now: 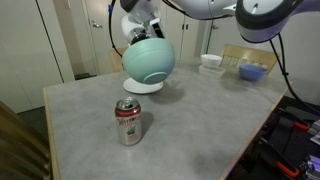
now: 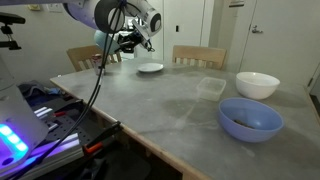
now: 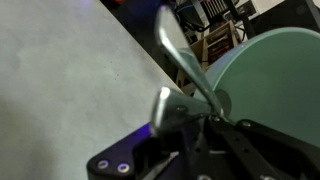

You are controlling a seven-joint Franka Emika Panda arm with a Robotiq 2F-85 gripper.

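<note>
A pale green bowl (image 1: 148, 62) hangs in the air, tipped on its side, with its rounded outside toward the camera in exterior view 1. My gripper (image 1: 145, 34) is above it and shut on its rim. From the wrist, the bowl (image 3: 275, 85) fills the right side, its wall running up to the gripper; the exact contact is partly hidden by the near finger. Behind and below the bowl, a white plate (image 1: 143, 86) lies on the table, partly covered in exterior view 1 but plain in exterior view 2 (image 2: 150, 67).
A red and silver can (image 1: 128, 121) stands upright on the near table. At the other end are a clear container (image 2: 211, 89), a white bowl (image 2: 257, 85) and a blue bowl (image 2: 250, 119). Mid-table is bare. Wooden chairs (image 2: 199, 54) line the far side.
</note>
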